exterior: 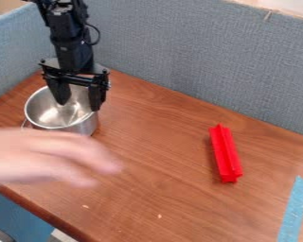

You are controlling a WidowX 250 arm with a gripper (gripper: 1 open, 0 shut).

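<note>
A steel pot [60,116] with a wire handle stands on the wooden table [148,180] at the left. My black gripper [79,95] hangs over the pot, fingers pointing down and apart, with nothing seen between them. A red elongated object [226,154] lies alone on the table at the right.
A blurred human hand [34,156] reaches in from the left, in front of the pot. Blue-grey padded walls [199,71] bound the back and left. Blue tape [294,208] is at the right edge. The middle of the table is clear.
</note>
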